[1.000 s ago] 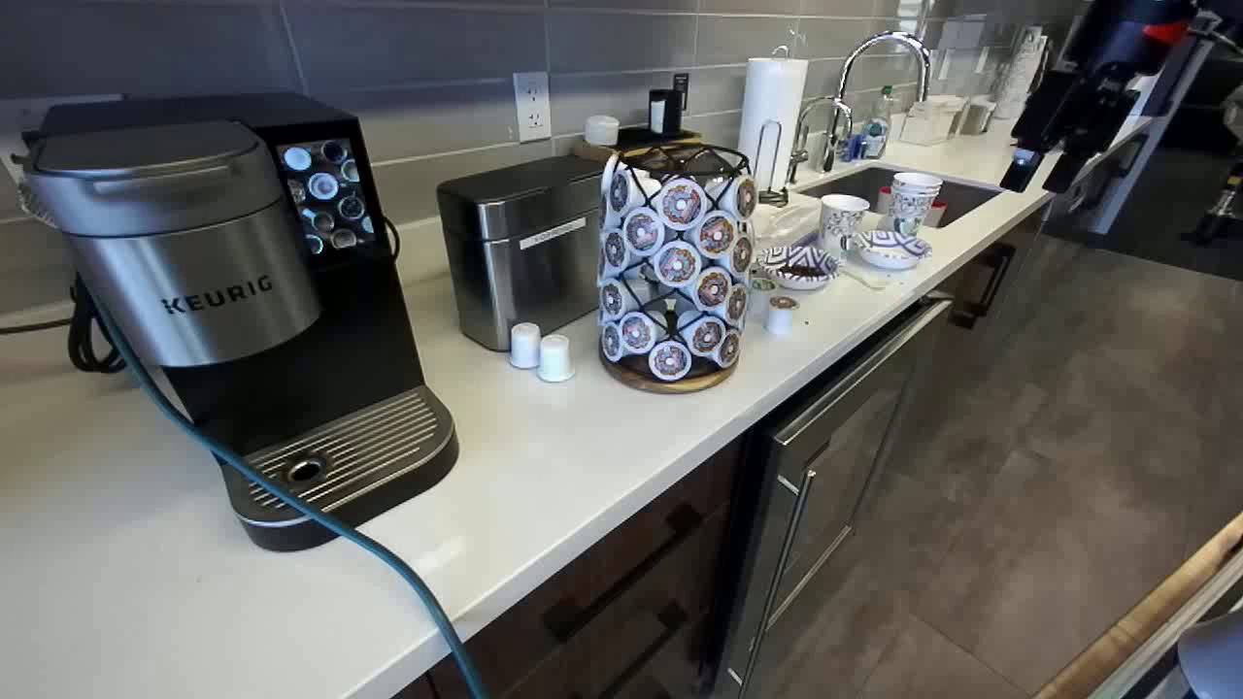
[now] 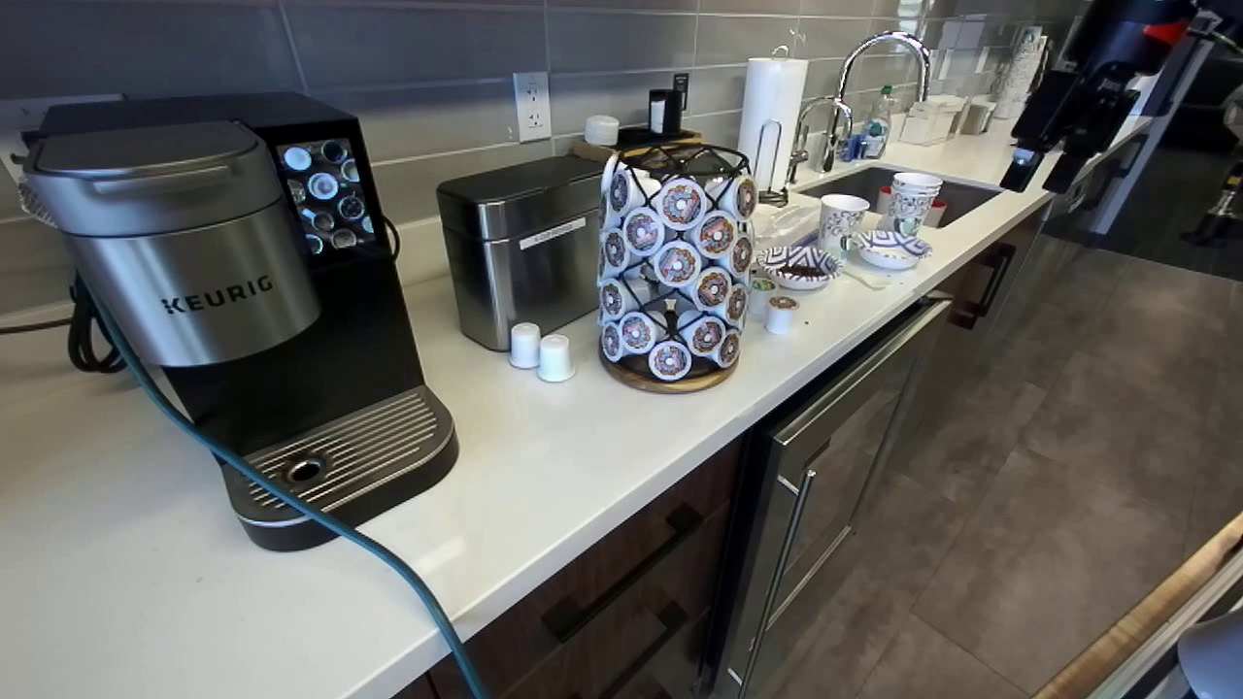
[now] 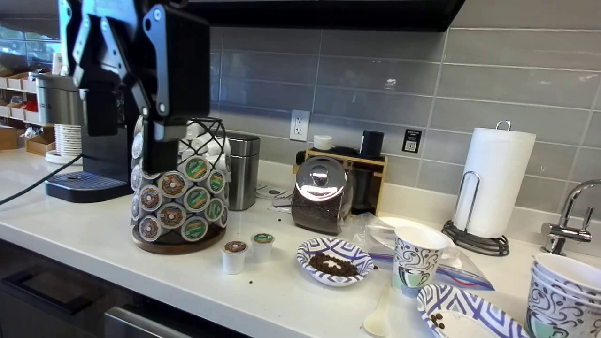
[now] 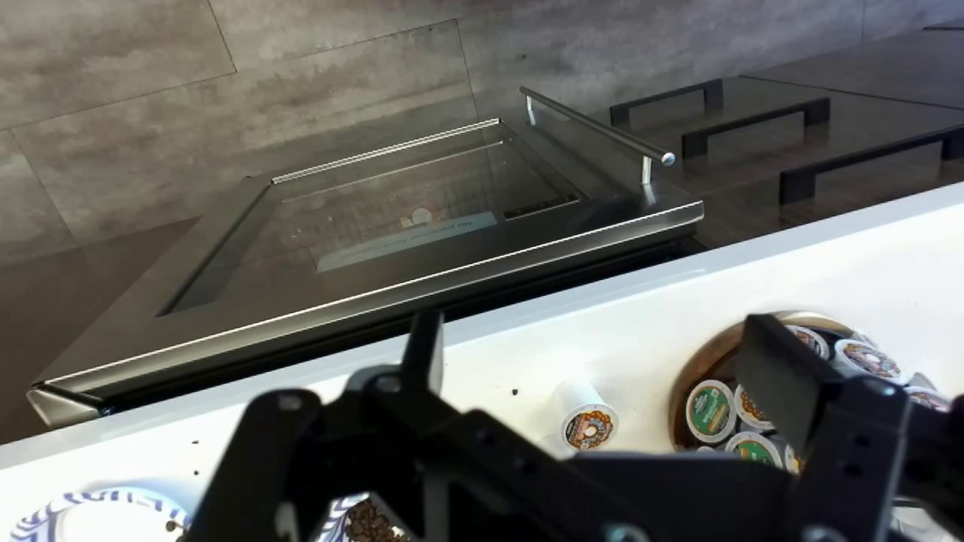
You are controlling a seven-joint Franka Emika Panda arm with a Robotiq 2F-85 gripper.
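My gripper is open, its two fingers wide apart and nothing held between them. Above the counter's front edge it hangs, high at the right in exterior view 1 and upper left in exterior view 2. Past the fingertips, a white coffee pod [image 4: 589, 426] with an orange-brown lid rests on the counter, apart from the gripper. Beside it stands a green-lidded pod [image 3: 262, 248]. A black wire carousel [image 2: 676, 268] full of pods stands nearby. The Keurig coffee maker [image 2: 186, 245] is at the left, with two upturned white pods [image 2: 555, 359] to its right.
Patterned bowls [image 3: 349, 248], one holding coffee beans, lie near a paper cup [image 3: 418, 253], stacked cups [image 3: 563, 298] and a pale spoon [image 3: 375, 322]. A steel bin [image 2: 524, 256] and paper towel roll [image 3: 498, 180] stand behind. A blue-green cable [image 2: 268, 480] crosses the coffee maker's front.
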